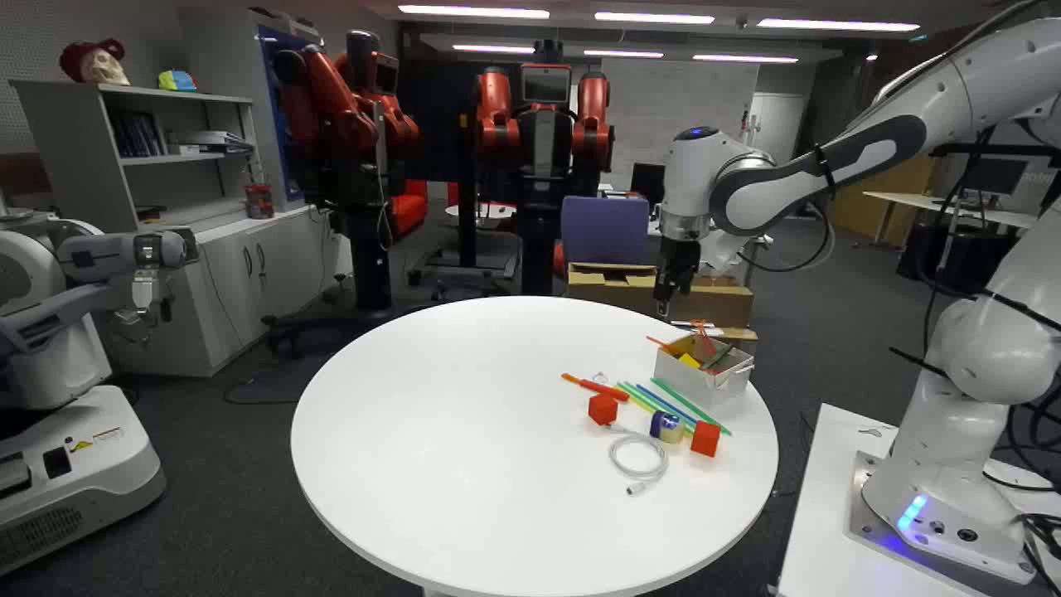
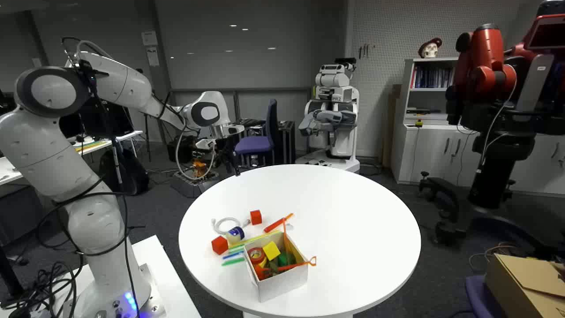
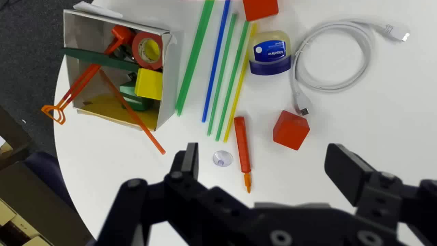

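Note:
My gripper hangs high above the round white table, its two fingers wide apart and nothing between them. Below it in the wrist view lie a red-orange marker-like stick [image 3: 242, 145], a small clear disc [image 3: 222, 158] and a red cube [image 3: 291, 130]. A second red cube [image 3: 261, 8] is cut by the top edge. Beside it sits a Vaseline jar [image 3: 270, 53] with a blue label. Several green, blue and yellow straws [image 3: 215, 61] lie side by side. A coiled white cable [image 3: 365, 61] rests to the right.
An open white box [image 3: 168, 82] near the table edge holds a tape roll [image 3: 147, 50], a yellow block [image 3: 148, 83] and other items. Orange sticks jut over its rim. A large part of the white table [image 1: 448, 428] is bare.

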